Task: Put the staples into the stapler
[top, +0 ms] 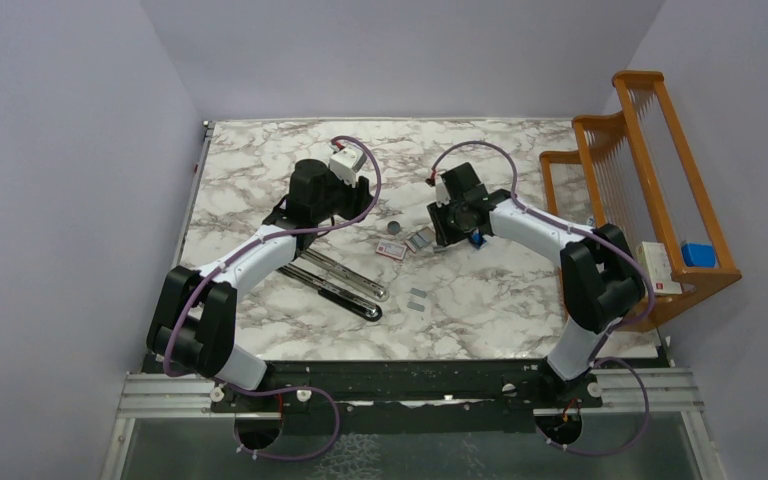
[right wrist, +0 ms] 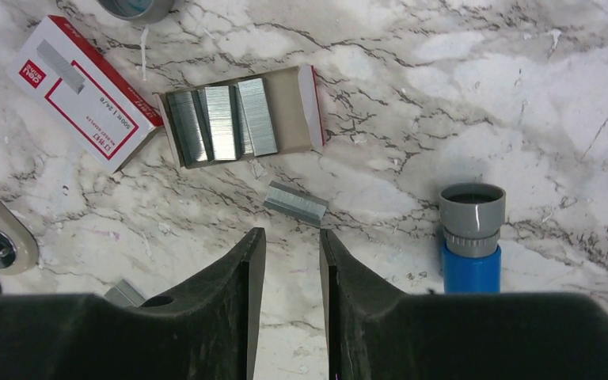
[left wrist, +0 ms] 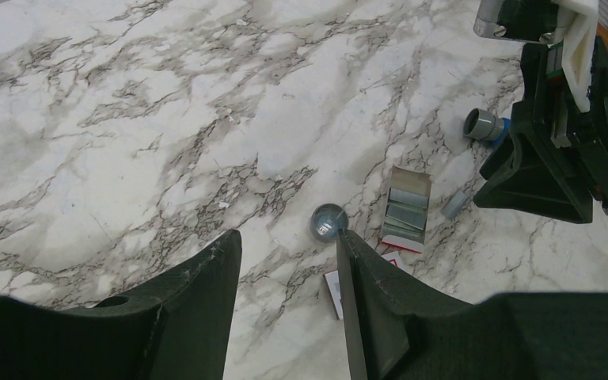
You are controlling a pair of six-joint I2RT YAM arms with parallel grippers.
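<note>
The stapler (top: 345, 285) lies opened out on the left front of the table, its silver and black arms side by side. In the right wrist view, a grey staple strip (right wrist: 295, 203) rests on the marble just beyond the fingertips of my right gripper. That gripper is part open, with nothing between its fingers. An open tray of staples (right wrist: 222, 117) sits beyond the strip. Two more strips (top: 417, 293) lie right of the stapler. My left gripper hangs over the back left of the table, open and empty.
Beside the tray lies the white and red staple box (right wrist: 85, 95), a strip printed on top. A small round grey item (left wrist: 329, 222) stands near it, and a blue-and-grey cylinder (right wrist: 473, 237) lies to the right. A wooden rack (top: 650, 180) borders the right side.
</note>
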